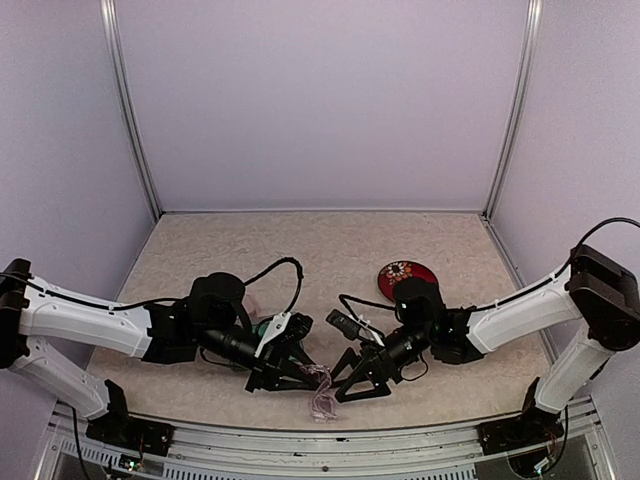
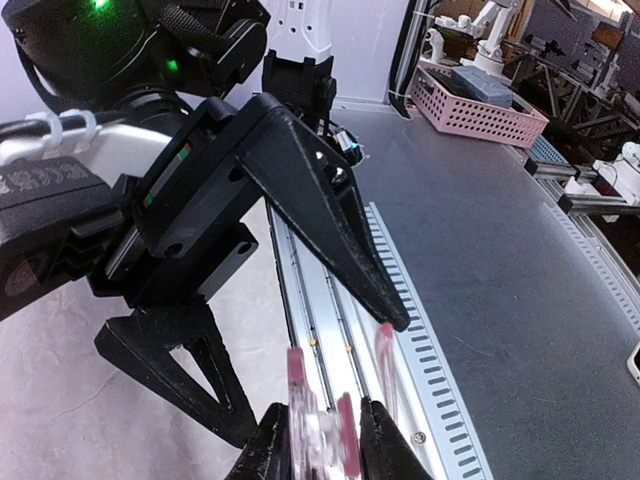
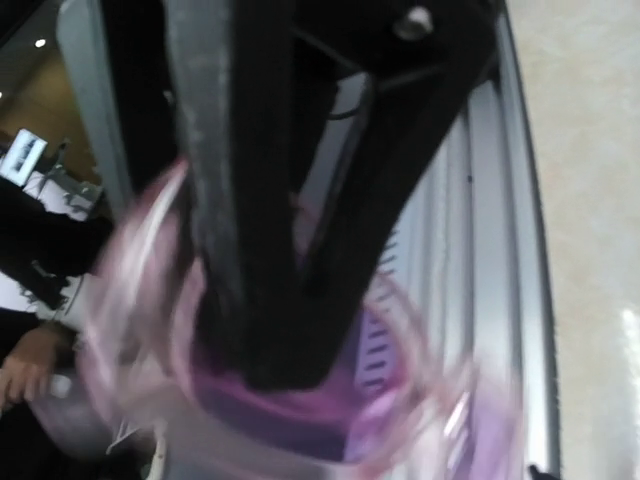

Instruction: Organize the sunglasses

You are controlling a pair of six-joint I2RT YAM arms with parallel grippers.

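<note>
Pink translucent sunglasses (image 1: 323, 405) are held up near the table's front edge, between the two arms. My left gripper (image 1: 316, 380) is shut on them; in the left wrist view its black tips pinch the pink frame (image 2: 322, 440). My right gripper (image 1: 337, 388) stands open just to their right, its fingers (image 2: 335, 225) spread wide. One slim pink temple comes close to a right fingertip in the left wrist view; whether they touch, I cannot tell. The right wrist view shows the sunglasses (image 3: 135, 300) large and blurred around the left gripper's black fingers (image 3: 265, 250).
A red plate with a flower pattern (image 1: 407, 270) lies behind the right arm. Partly hidden by the left arm is a teal container (image 1: 262, 328). A metal rail (image 1: 330, 440) runs along the front edge. The back of the table is clear.
</note>
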